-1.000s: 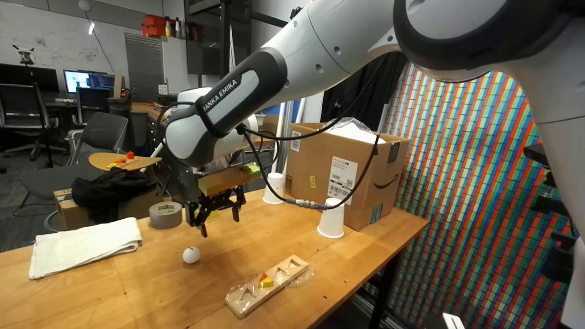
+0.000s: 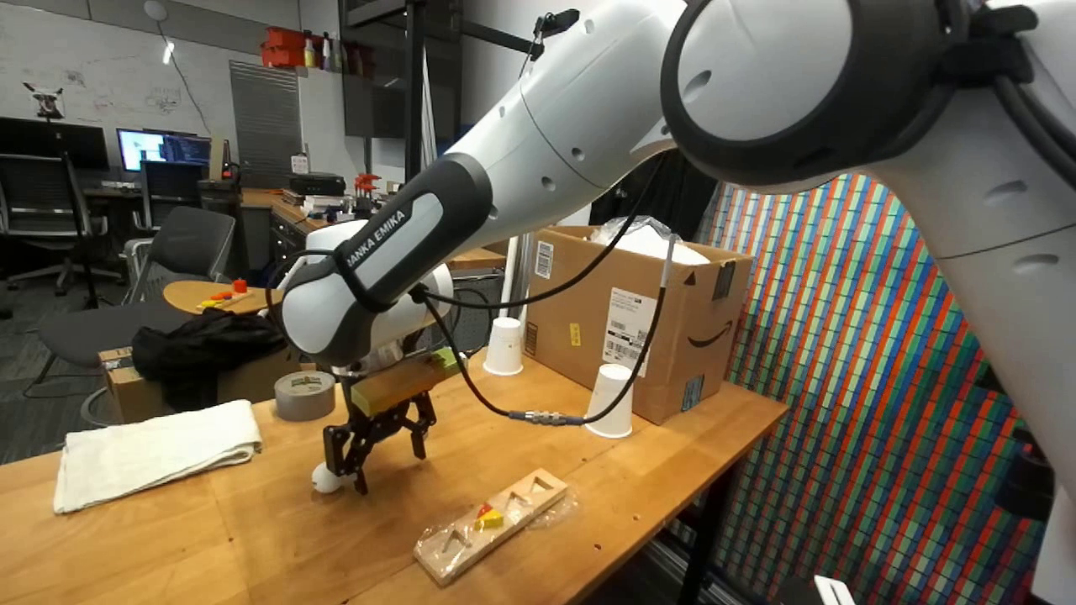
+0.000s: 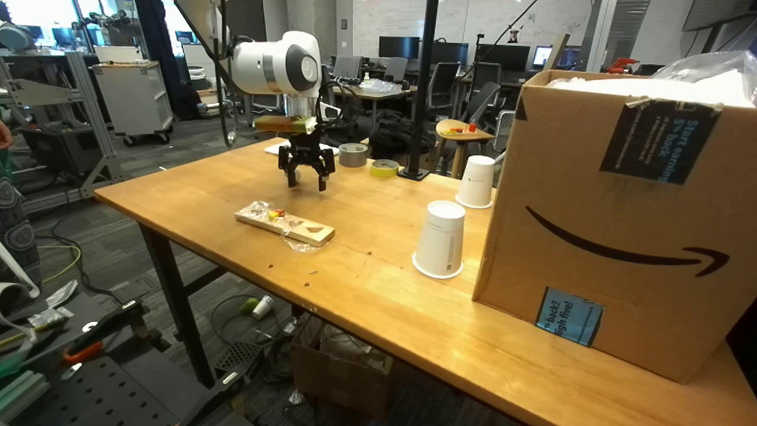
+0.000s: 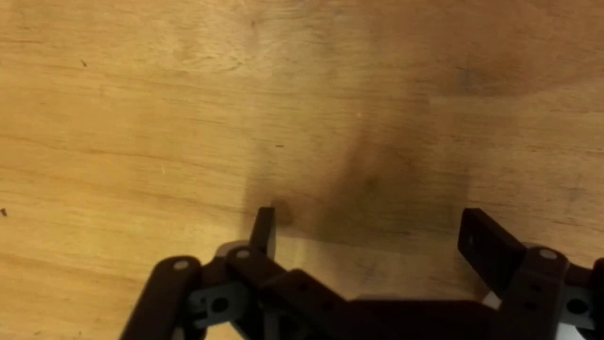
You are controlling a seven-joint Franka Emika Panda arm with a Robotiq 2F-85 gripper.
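My gripper [image 2: 390, 470] points down, low over the wooden table [image 2: 252, 544], its black fingers spread apart. A small white ball [image 2: 325, 479] lies on the tabletop in exterior view 1, just outside the left finger and partly covered by it. I cannot tell whether the two touch. Bare wood is all that shows between the fingertips of the gripper in the wrist view. A pale patch [image 4: 567, 332] at that view's lower right may be the ball. From the other side, exterior view 2 shows the gripper [image 3: 307, 186] with an empty gap.
A wooden shape tray [image 2: 474, 539] in plastic wrap lies towards the front. White cups [image 3: 440, 241] [image 3: 476, 182] stand near a big cardboard box [image 3: 603, 227]. A folded white cloth [image 2: 156, 454], grey tape [image 2: 304, 395] and yellow tape [image 3: 384, 168] also occupy the table.
The gripper has come down and slightly left in exterior view 1.
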